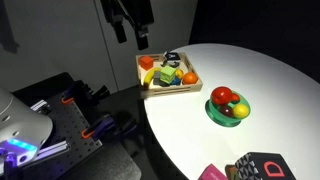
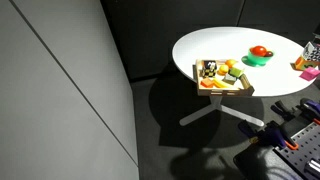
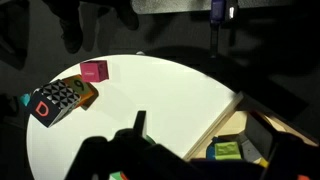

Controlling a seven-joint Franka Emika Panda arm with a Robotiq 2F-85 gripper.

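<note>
My gripper (image 1: 131,40) hangs high over the near left side of the table, its two dark fingers spread with nothing between them. In the wrist view, the fingers (image 3: 141,124) stand apart above the white table. A shallow wooden tray (image 1: 172,91) holds a red-orange block (image 1: 147,62), a yellow banana-like piece (image 1: 149,76), a green block (image 1: 168,75), an orange ball (image 1: 190,78) and a small black-and-white item (image 1: 171,58). To its right, a green bowl (image 1: 213,115) carries red round pieces (image 1: 222,95) and a yellow one (image 1: 241,111). My hand partly covers bowl and tray in the wrist view.
At the table's near right are a pink block (image 1: 213,173) and a patterned black-and-white box (image 1: 264,166) with red letters. An orange block (image 3: 87,91) stands beside that box. Much of the white tabletop (image 1: 270,80) is bare.
</note>
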